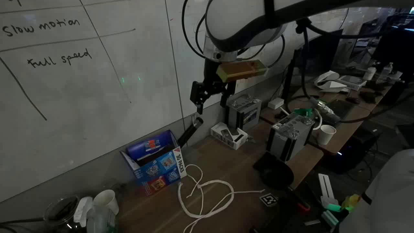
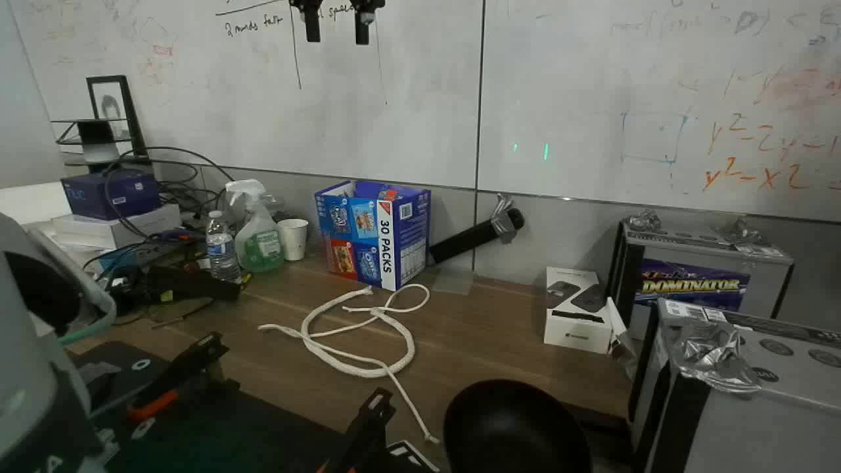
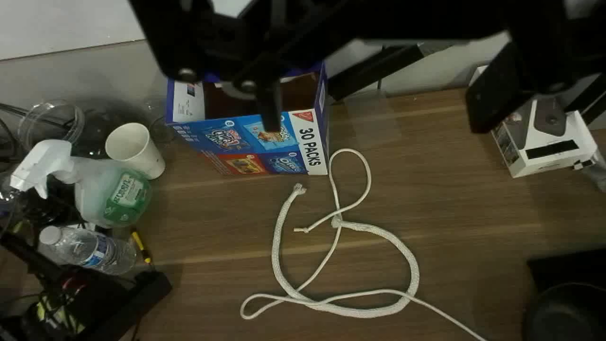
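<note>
My gripper (image 1: pixel 212 105) hangs high over the table near the whiteboard. Its black fingers stand wide apart with nothing between them, and in exterior view 2 the gripper (image 2: pixel 337 38) shows only at the top edge. Below it on the wooden table lie a thick white rope (image 3: pixel 413 267) bent in an open curve and a thinner white cord (image 3: pixel 369 176) looped across it. Beside the ropes, against the wall, stands an open blue snack box (image 2: pixel 364 228) marked "30 PACKS". The gripper's dark body hides part of the box (image 3: pixel 309 133) in the wrist view.
Left of the box stand a paper cup (image 2: pixel 293 239), a spray bottle (image 2: pixel 261 243) and a water bottle (image 2: pixel 221 251). A black pan (image 2: pixel 516 429) sits at the front. To the right are a white box (image 2: pixel 577 319) and grey cases (image 2: pixel 757 378). Bare tabletop surrounds the ropes.
</note>
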